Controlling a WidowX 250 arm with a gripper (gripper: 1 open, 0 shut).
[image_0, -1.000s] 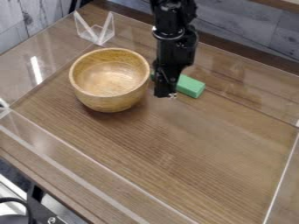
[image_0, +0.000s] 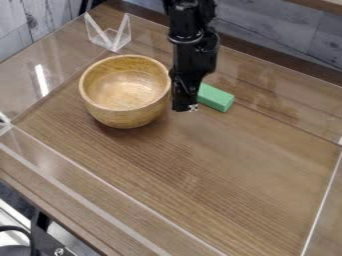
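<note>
My black gripper (image_0: 187, 100) reaches down from the top of the camera view, between a round wooden bowl (image_0: 123, 92) on its left and a green block (image_0: 214, 98) at its right. It appears shut, with nothing visible between its fingers. Its tip is close to the bowl's right side; whether it touches is unclear. The block lies on the wooden table (image_0: 201, 190), partly behind the gripper.
A clear plastic piece (image_0: 110, 35) stands at the back left. The front and right of the table are bare. A grey backboard (image_0: 281, 30) runs along the back, and black cable lies at the bottom-left corner.
The gripper has shifted very slightly left toward the bowl. The bowl and green block look essentially unmoved.
</note>
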